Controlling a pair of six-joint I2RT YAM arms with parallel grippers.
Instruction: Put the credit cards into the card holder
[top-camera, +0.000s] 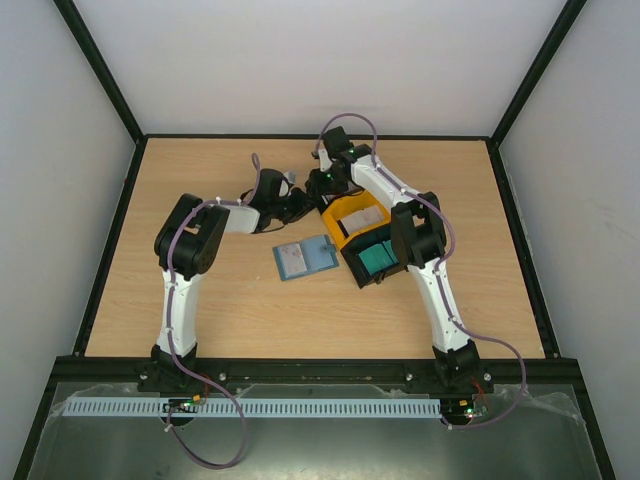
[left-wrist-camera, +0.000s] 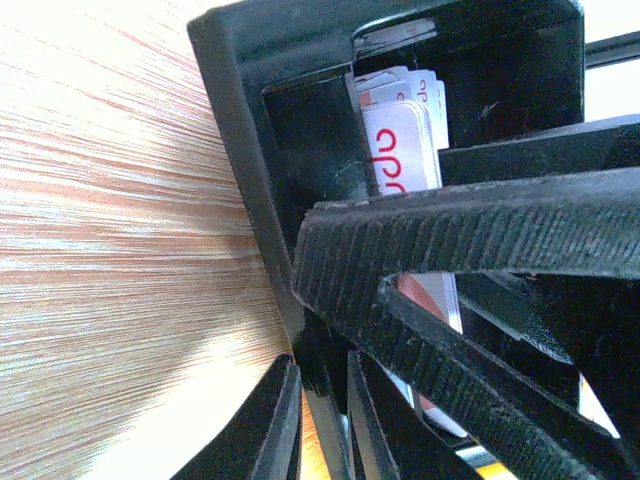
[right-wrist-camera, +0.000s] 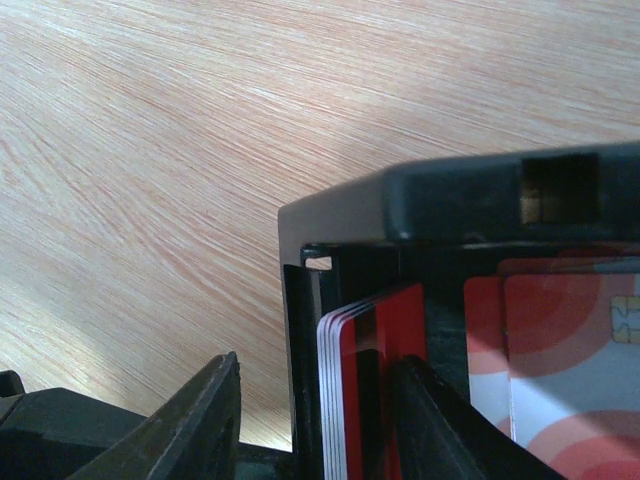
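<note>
A black card holder (left-wrist-camera: 240, 90) with red-and-white cards (left-wrist-camera: 395, 150) sits at the back centre of the table. My left gripper (top-camera: 302, 204) is shut on the holder's left side, its fingers close against it in the left wrist view. In the right wrist view, red cards (right-wrist-camera: 560, 370) lie inside the holder and a thin stack of cards (right-wrist-camera: 350, 390) stands along its end wall. My right gripper is part open around that stack and wall, one finger outside the holder, the other at the stack.
A yellow tray (top-camera: 374, 199) and a black tray with teal cards (top-camera: 377, 257) stand just in front. A blue open card wallet (top-camera: 318, 255) lies below the left gripper. The table's left and lower parts are clear.
</note>
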